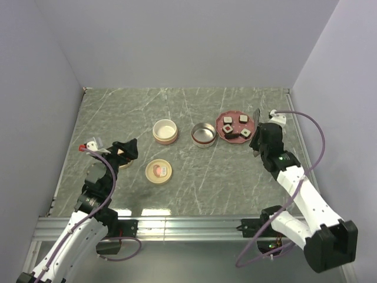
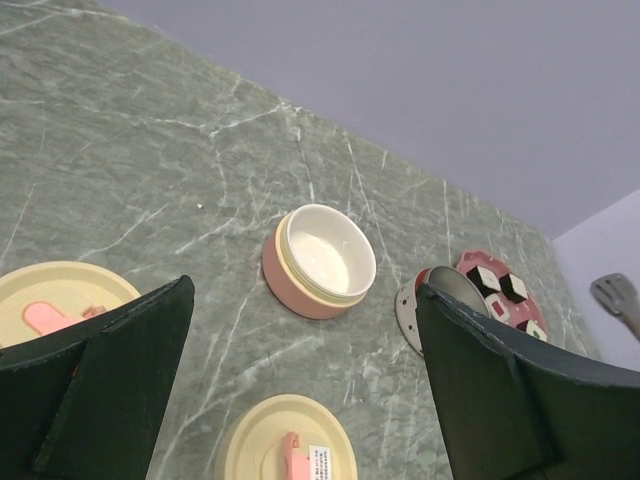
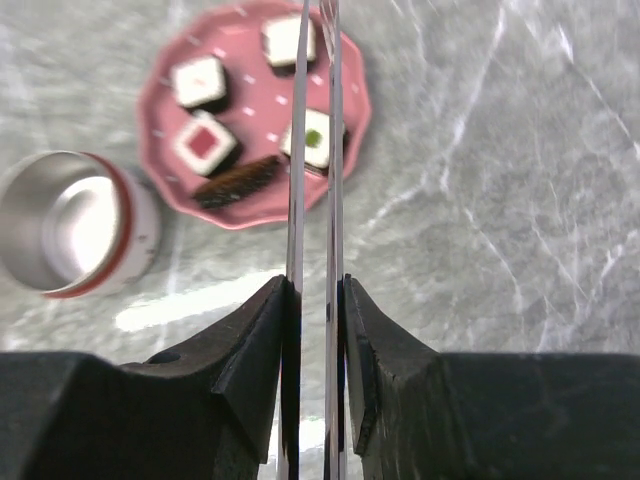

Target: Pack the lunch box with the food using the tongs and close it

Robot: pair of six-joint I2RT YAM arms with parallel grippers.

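A pink scalloped plate (image 1: 234,118) holds several sushi pieces and a dark roll (image 3: 235,182). Left of it sit a steel lunch container (image 1: 203,132) and stacked white and pink bowls (image 1: 165,128). My right gripper (image 1: 255,134) is raised at the plate's right, shut on long metal tongs (image 3: 296,250) that point over the plate. My left gripper (image 1: 126,147) stands open at the table's left with nothing between its fingers.
A cream lid (image 1: 159,175) with a small pink item lies front centre; another lid (image 2: 40,285) is partly under the left arm. The front middle of the marble table is otherwise clear. Walls bound the back and sides.
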